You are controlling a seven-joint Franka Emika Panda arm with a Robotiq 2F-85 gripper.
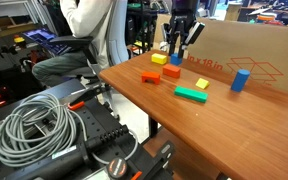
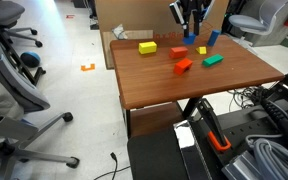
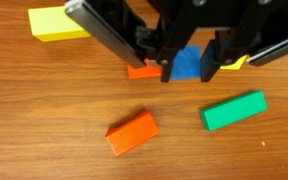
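My gripper is shut on a blue block (image 3: pixel 187 62), which shows between the two fingers in the wrist view. In exterior view 1 the held block (image 1: pixel 177 60) appears just above and behind a red block (image 1: pixel 171 71); whether they touch I cannot tell. That red block (image 3: pixel 142 71) is partly covered by the gripper in the wrist view. Nearer the front edge lies an orange-red block (image 3: pixel 132 132). A green block (image 3: pixel 233 110) rests to its right, and a yellow block (image 3: pixel 57 23) sits at upper left.
Farther right on the wooden table (image 1: pixel 224 125) stands a blue cylinder-like piece (image 1: pixel 241 79). A small yellow block (image 1: pixel 201 83) lies behind the green one. Cardboard (image 1: pixel 254 50) borders the back. The table's right and front parts are otherwise clear.
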